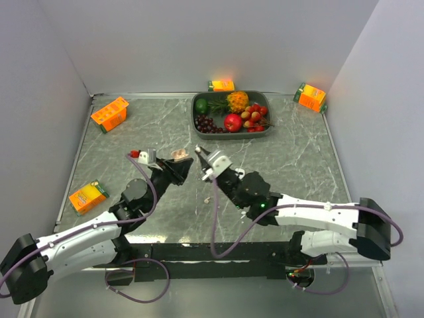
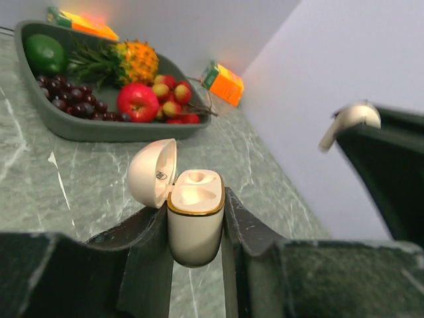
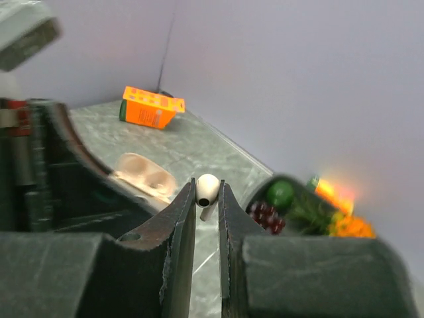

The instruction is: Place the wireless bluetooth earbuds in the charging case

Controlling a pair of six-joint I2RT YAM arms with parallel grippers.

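Observation:
My left gripper (image 1: 180,164) is shut on the charging case (image 2: 195,222), whose lid stands open to the left, showing its earbud wells. My right gripper (image 1: 202,154) is shut on a white earbud (image 3: 207,189), held upright at its fingertips, just right of the case in the top view. In the left wrist view that earbud (image 2: 358,118) hangs high at the right, apart from the case.
A grey tray (image 1: 229,134) of fruit stands at the back. Orange boxes (image 1: 110,116) sit at the table's edges. White veins run through the marble table (image 1: 305,165).

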